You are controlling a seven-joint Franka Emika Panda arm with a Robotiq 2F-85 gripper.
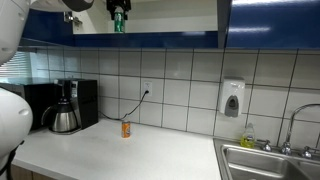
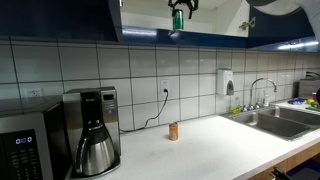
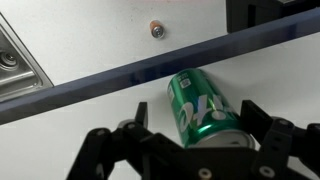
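A green can point(image 3: 200, 105) with pale lettering is on the white shelf surface point(image 3: 95, 132) of the open upper cabinet, close to its blue front edge. My gripper is open around it, one finger on each side, with a visible gap on the left side. In exterior view 1 the same can point(image 1: 119, 20) appears just above the blue edge at the top left. Exterior view 2 also has the can point(image 2: 178, 20) at the top. Whether the right finger touches it is hard to tell.
Below, an orange can point(image 1: 126, 129) stands on the white counter point(image 1: 140, 155). A coffee maker point(image 2: 95, 130) and a microwave point(image 2: 30, 143) are at the left; a sink point(image 1: 265, 162) is at the right. The blue shelf edge point(image 3: 110, 80) runs close beside the can.
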